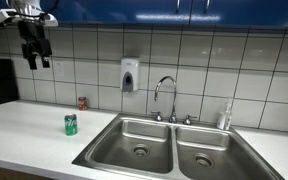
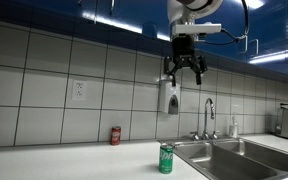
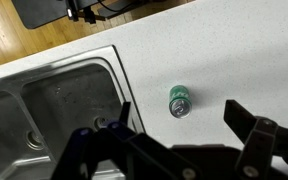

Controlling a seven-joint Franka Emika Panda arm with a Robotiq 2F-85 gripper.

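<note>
High above the counter, my gripper (image 1: 39,63) stands open with nothing between its fingers. A green can (image 1: 71,125) is upright on the white counter, left of the sink. Looking down in the wrist view, the green can (image 3: 180,101) shows between the spread fingers, well below them. A red can (image 1: 82,103) stands farther back near the tiled wall; in the second exterior view that red can (image 2: 115,135) is behind and left of the green can (image 2: 166,158).
A double steel sink (image 1: 170,150) with a faucet (image 1: 165,92) fills the counter's middle. Wall-mounted above is a soap dispenser (image 1: 130,75). A clear bottle (image 1: 225,116) stands behind the right basin. Counter around the cans is free.
</note>
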